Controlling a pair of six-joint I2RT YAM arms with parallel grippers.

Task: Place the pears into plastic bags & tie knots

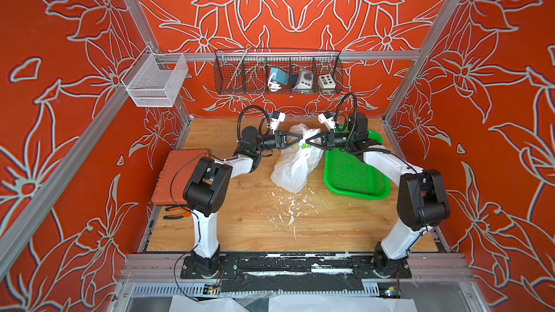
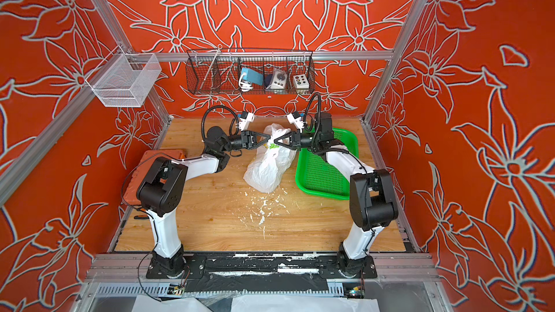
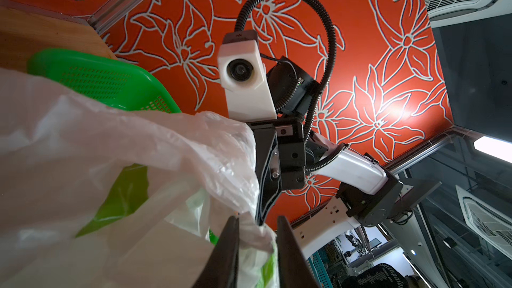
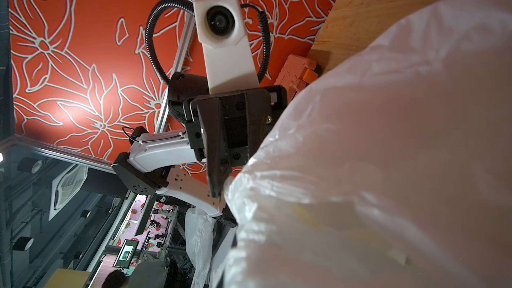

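Note:
A white translucent plastic bag [image 1: 293,170] lies mid-table, gathered toward its top, with some green showing through it. Its contents cannot be made out. At the gathered part, my left gripper [image 1: 299,138] comes in from the left, part open, bag plastic at its fingertips in the left wrist view. My right gripper [image 1: 308,140] meets it from the right, shut with the bag's crumpled edge at its tips; the left wrist view shows the plastic there.
A green basket [image 1: 358,187] sits right of the bag, an orange case [image 1: 173,176] and pliers [image 1: 176,215] at the left. White scraps lie in front of the bag. Wire baskets hang at the back.

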